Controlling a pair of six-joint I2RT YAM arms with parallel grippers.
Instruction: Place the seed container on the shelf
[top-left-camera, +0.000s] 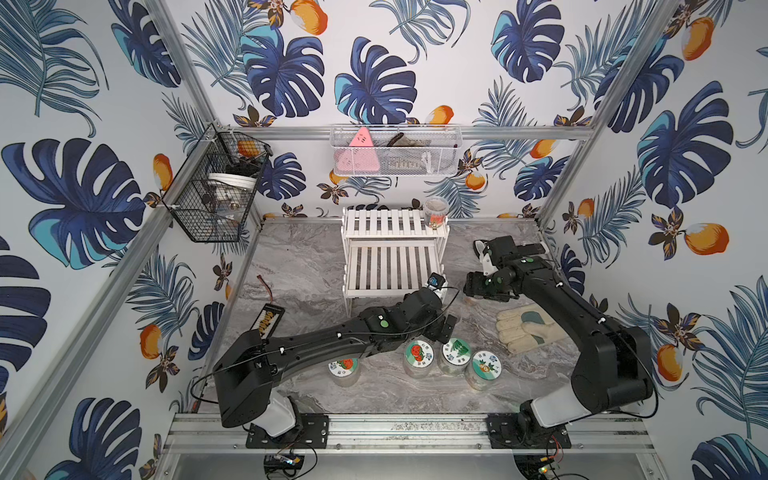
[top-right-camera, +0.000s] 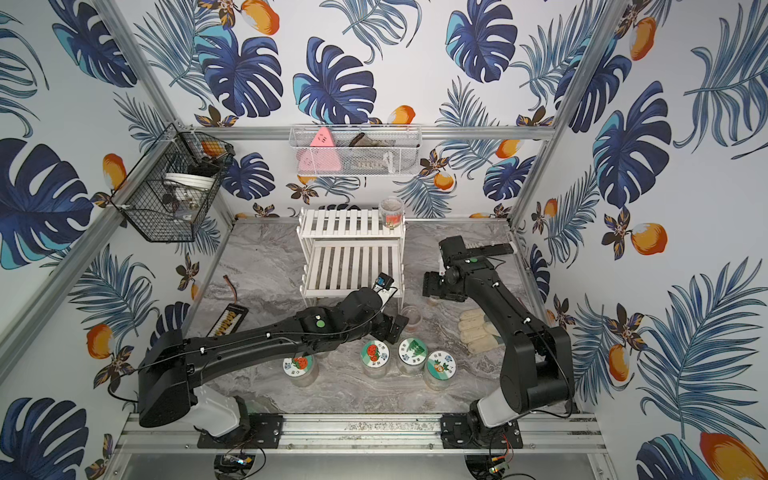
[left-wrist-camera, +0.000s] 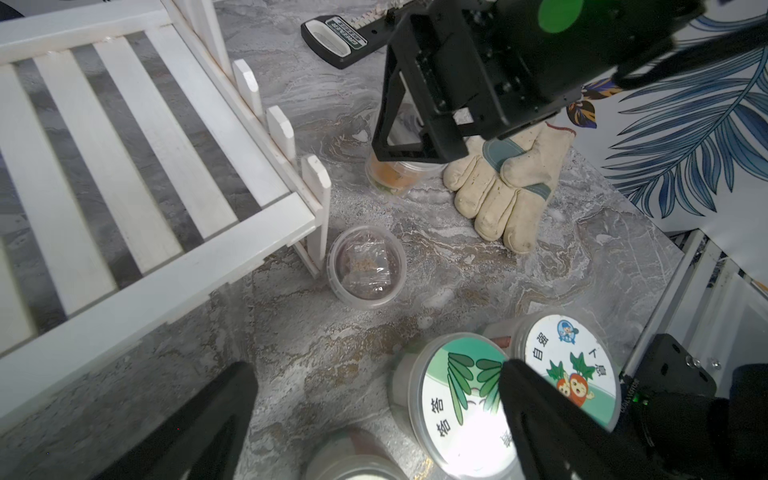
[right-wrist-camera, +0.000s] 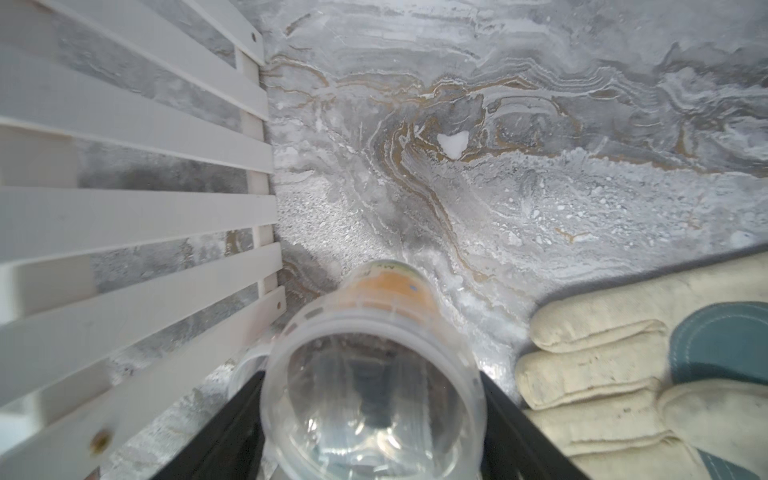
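A clear seed container (right-wrist-camera: 372, 308) with orange contents stands between the spread fingers of my right gripper, right of the white shelf (top-left-camera: 392, 268). From the left wrist, its lower part (left-wrist-camera: 392, 174) shows under the right gripper, near the table. Whether the pads touch it I cannot tell. My left gripper (top-left-camera: 446, 305) is open, above the table near the shelf's front right corner. A small round clear tub (left-wrist-camera: 366, 265) lies on the table beside the shelf leg. Another clear container with a red label (top-left-camera: 436, 212) stands on the upper tier's right end.
Several lidded jars, one with a green-leaf lid (top-left-camera: 456, 352), stand in front of the shelf. Beige gloves (top-left-camera: 528, 328) lie at the right, and a black-handled tool (left-wrist-camera: 340, 40) behind the right gripper. The lower shelf tier (top-right-camera: 344, 268) looks bare.
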